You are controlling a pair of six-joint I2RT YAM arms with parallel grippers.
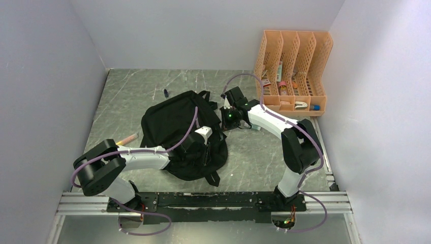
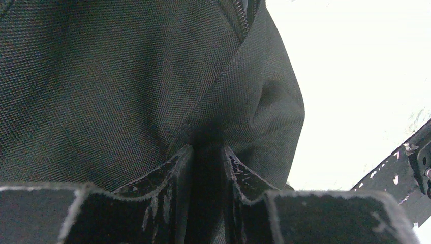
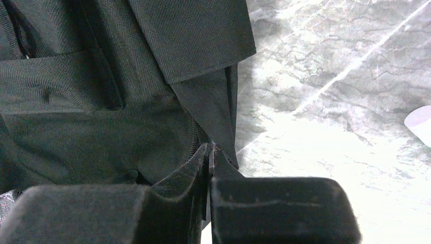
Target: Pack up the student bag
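The black student bag (image 1: pixel 167 119) lies slumped in the middle of the table. My left gripper (image 1: pixel 206 158) is low over the bag's front right part. In the left wrist view, the left gripper is shut on a fold of the bag's dark cloth (image 2: pixel 203 122). At the bag's right edge is my right gripper (image 1: pixel 222 125). Seen from the right wrist, the right gripper's (image 3: pixel 210 147) fingertips are only narrowly apart, beside a zipper edge of the bag (image 3: pixel 147 122). Whether cloth lies between them is hard to make out.
An orange organizer (image 1: pixel 273 48) with several small items stands at the back right. A dark small object (image 1: pixel 165 93) lies behind the bag, an orange stick-like object (image 1: pixel 127 139) to its left. A pale green item (image 1: pixel 255 127) sits partly under the right arm. Front-right table is clear.
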